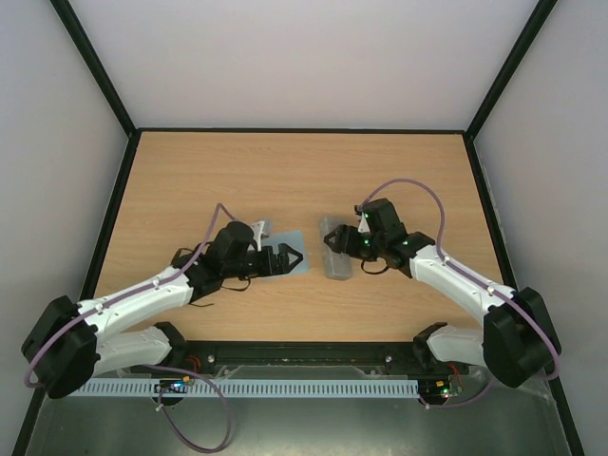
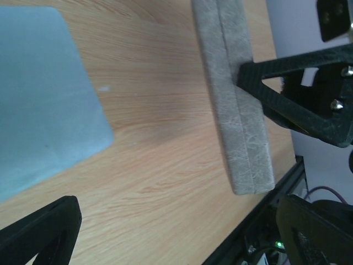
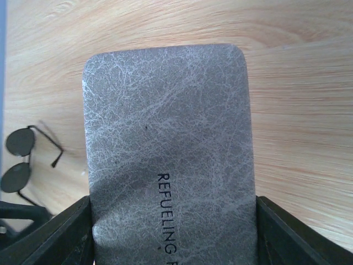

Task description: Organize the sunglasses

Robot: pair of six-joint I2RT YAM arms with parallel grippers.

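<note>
A grey textured glasses case (image 3: 165,127) with black lettering is squeezed in my right gripper, which is shut on it. From above, the case (image 1: 337,264) stands lengthwise just right of the table's middle, and in the left wrist view it (image 2: 242,138) appears as a narrow seamed side. My left gripper is open and empty, facing the case across a gap. Black sunglasses with round lenses (image 3: 16,178) show at the left of the right wrist view, partly covered by a black gripper part. From above, the left arm hides most of them.
A light blue cloth (image 2: 44,99) lies flat on the wooden table, partly beneath the left gripper (image 1: 296,256) in the top view. The far part of the table (image 1: 304,171) is bare. Walls rise at the back and both sides.
</note>
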